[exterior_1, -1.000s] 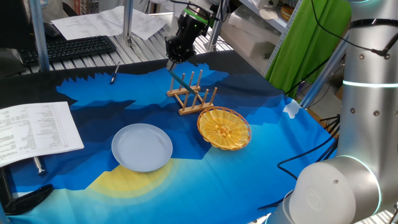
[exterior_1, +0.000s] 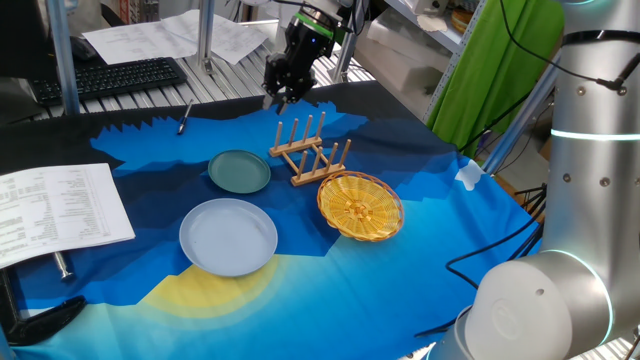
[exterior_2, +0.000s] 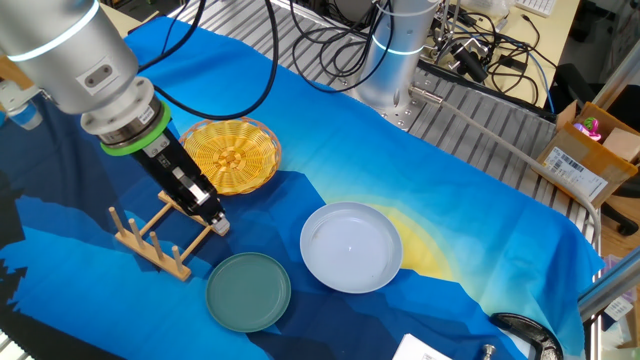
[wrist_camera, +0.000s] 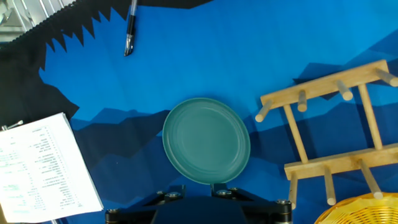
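Note:
The green plate (exterior_1: 239, 171) lies flat on the blue cloth, face up, beside the wooden dish rack (exterior_1: 309, 150). In the wrist view a strip of cloth separates the plate (wrist_camera: 206, 141) from the rack (wrist_camera: 329, 123). No plate stands between the rack's pegs. Above the table, behind the rack in exterior view 1, my gripper (exterior_1: 275, 102) hangs open. The wrist view has its fingertips apart at the bottom edge with nothing held between them, just below the plate's rim. From exterior view 2 the gripper (exterior_2: 221, 226) appears over the rack's end.
A pale blue-grey plate (exterior_1: 229, 237) and a yellow wicker basket (exterior_1: 360, 206) rest nearer the front in exterior view 1. Paper sheets (exterior_1: 62, 216), a pen (wrist_camera: 130, 31) and a black clamp (exterior_1: 42, 318) lie toward the left. Cloth around the pen is clear.
One second ago the green plate hung tilted from my gripper at the rack. It has dropped and landed flat left of the rack; the gripper has let go, and the rack has shifted slightly.

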